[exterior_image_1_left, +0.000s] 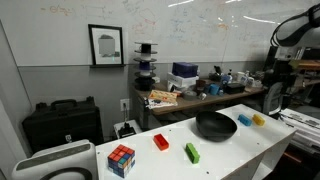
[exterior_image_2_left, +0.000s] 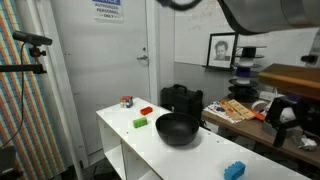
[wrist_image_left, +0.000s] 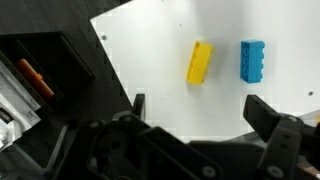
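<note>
In the wrist view my gripper stands open, its two dark fingers wide apart with nothing between them. A yellow block (wrist_image_left: 200, 62) lies on the white tabletop beyond the fingertips, roughly centred on the gap. To its right is a blue block (wrist_image_left: 252, 61). Both blocks rest apart from each other and from the fingers. In exterior view 1 the same yellow block (exterior_image_1_left: 258, 119) and blue block (exterior_image_1_left: 244, 120) lie at the right part of the table. My arm comes in from the right there; its fingertips are hard to make out.
A black bowl (exterior_image_1_left: 215, 125) sits mid-table. Farther left are a red block (exterior_image_1_left: 161, 142), a green block (exterior_image_1_left: 192, 153) and a colourful puzzle cube (exterior_image_1_left: 121, 160). An open dark drawer or box (wrist_image_left: 70, 65) lies beside the table edge. White tabletop around the blocks is clear.
</note>
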